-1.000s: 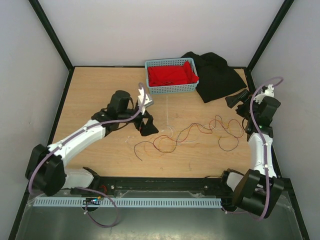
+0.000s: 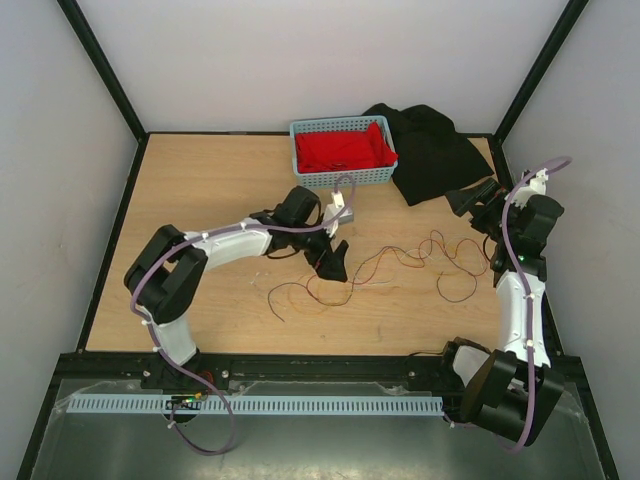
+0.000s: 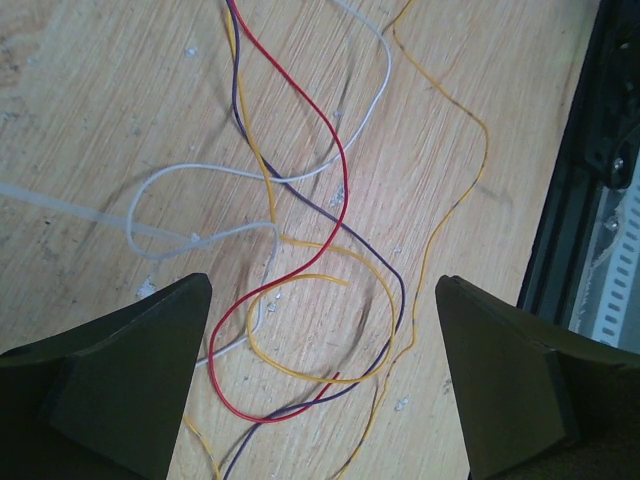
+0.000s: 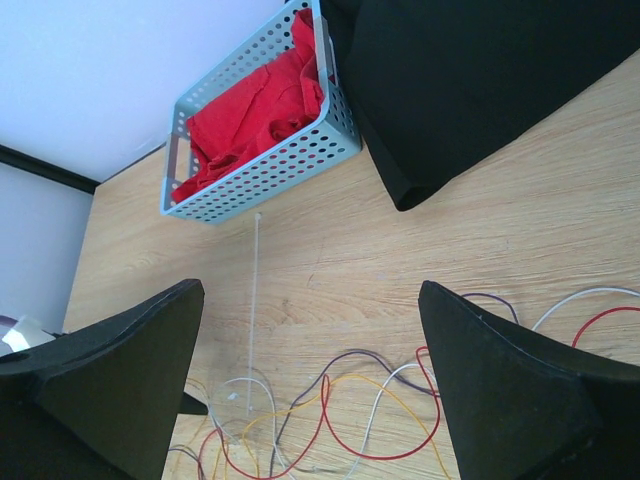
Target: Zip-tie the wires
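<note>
Loose red, yellow, purple and white wires (image 2: 385, 255) lie tangled on the wooden table. A translucent zip tie (image 4: 253, 300) lies among them, visible as a straight strip in the right wrist view and also in the left wrist view (image 3: 70, 208). My left gripper (image 2: 330, 265) hangs over the left part of the wires; in its wrist view red (image 3: 340, 210), yellow and purple wires show below its open fingers. My right gripper (image 2: 468, 195) is open at the table's right side, above the wires, with nothing between its fingers.
A blue basket (image 2: 342, 178) with red cloth stands at the back, beside a black cloth (image 2: 430, 160). The left part of the table is clear. A dark rail (image 2: 300, 367) runs along the front edge.
My left arm has swung right and forward, bringing its gripper over the wires. The right arm has barely moved.
</note>
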